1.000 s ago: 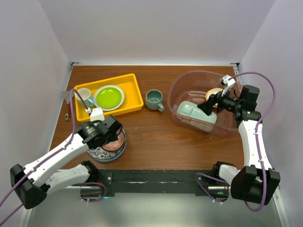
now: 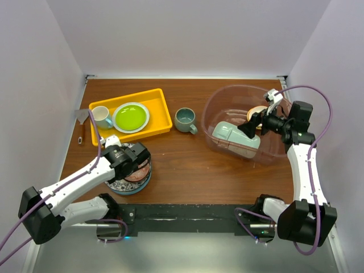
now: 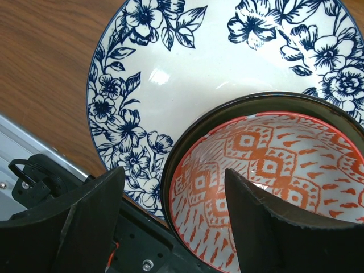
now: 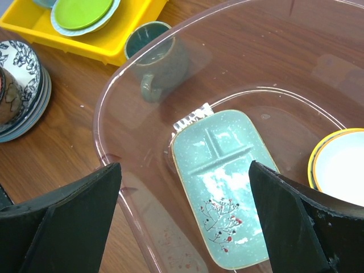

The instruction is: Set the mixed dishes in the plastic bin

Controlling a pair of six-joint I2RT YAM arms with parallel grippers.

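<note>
Over a stack of dishes at the front left, my left gripper is part open, its fingers straddling the near rim of a red-patterned bowl (image 3: pixel 284 159) nested in a dark bowl, which rests on a blue floral plate (image 3: pixel 176 68). My right gripper stands open over the translucent plastic bin (image 2: pixel 222 94), which holds a pale teal divided dish (image 4: pixel 222 182) and yellow-rimmed round dishes (image 4: pixel 341 165). Nothing shows between its fingers.
A yellow tray (image 2: pixel 153 99) with a mug (image 2: pixel 101 114) and green plate (image 2: pixel 131 116) is at the back left, a spatula (image 2: pixel 81 116) beside it. A teal mug (image 2: pixel 185 118) stands left of the bin. The front middle is clear.
My left arm has shifted toward the right and front over the stacked dishes, its wrist turning slightly. The right arm has not moved.
</note>
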